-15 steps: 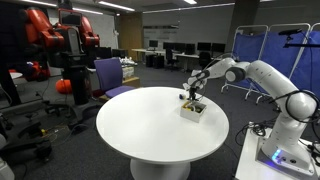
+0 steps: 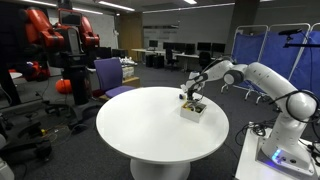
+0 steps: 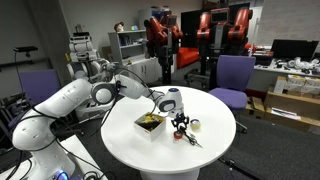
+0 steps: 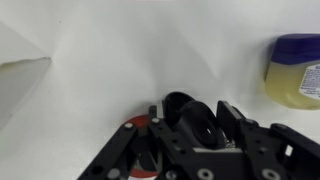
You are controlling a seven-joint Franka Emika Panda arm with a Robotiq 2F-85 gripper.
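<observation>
My gripper is low over the table, pointing down, its fingers on either side of a smooth black object (image 4: 198,125). Whether they press on it cannot be told. A red round item (image 4: 136,122) shows partly beneath the gripper's left side. In exterior view 2 the gripper (image 3: 179,124) is close above the red item (image 3: 178,136), with a dark long-handled tool (image 3: 190,142) beside it. A jar with a blue lid (image 4: 297,70) stands to the right in the wrist view.
An open box (image 3: 150,131) with dark and yellow things inside stands beside the gripper; its edge (image 4: 22,80) shows at left in the wrist view. Much of the round white table (image 2: 150,118) is clear.
</observation>
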